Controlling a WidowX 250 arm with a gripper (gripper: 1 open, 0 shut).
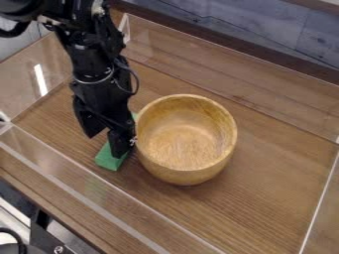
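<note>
The black gripper [103, 119] hangs over the wooden table, open, its fingertips just above and behind a green object [111, 162] lying left of a large tan wooden bowl [199, 154]. The green object is partly covered by the gripper and sits close against the bowl's left side.
The table [259, 208] is bare to the right of and in front of the bowl, and at the back. A dark cable lies at the lower left corner beyond the table's edge. A grey wall runs along the upper right.
</note>
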